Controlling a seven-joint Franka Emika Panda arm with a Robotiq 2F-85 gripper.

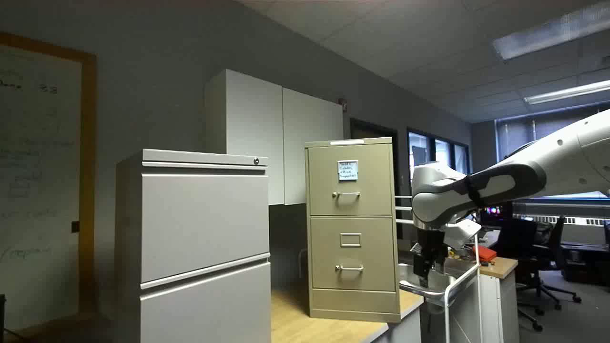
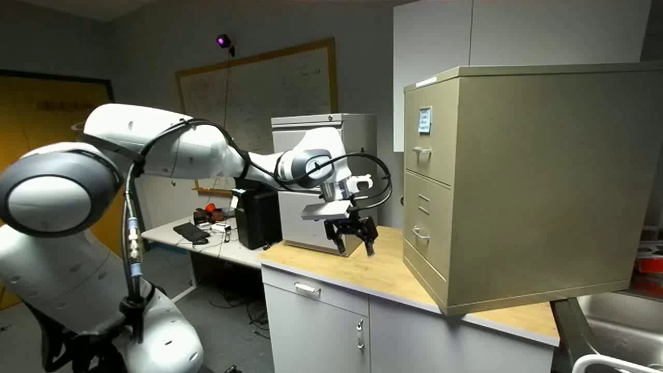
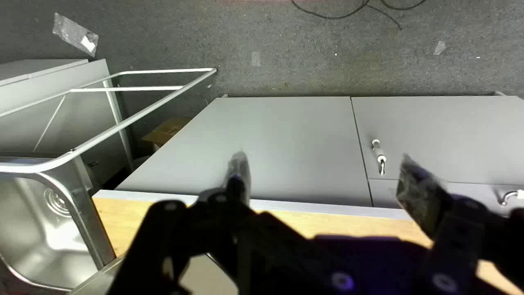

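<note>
My gripper [image 2: 356,254] points downward in the air, its two black fingers spread apart with nothing between them. In the wrist view the open gripper looks down past the counter edge at the lower cabinet doors. A beige two-drawer filing cabinet [image 1: 351,251] stands on the wooden counter, both drawers closed. Its upper drawer carries a handwritten label [image 1: 347,170] and a handle [image 2: 422,150]; the lower drawer has its own handle [image 2: 420,232]. The gripper hangs in front of the cabinet, apart from it. Exterior view 1 shows the gripper just right of the cabinet.
A light grey drawer cabinet [image 1: 206,223] stands beyond the beige one. The counter [image 2: 385,261] has bare wood between them. A metal sink [image 3: 44,231] and white rail [image 3: 142,115] lie at one end. White wall cupboards [image 1: 254,134] hang behind.
</note>
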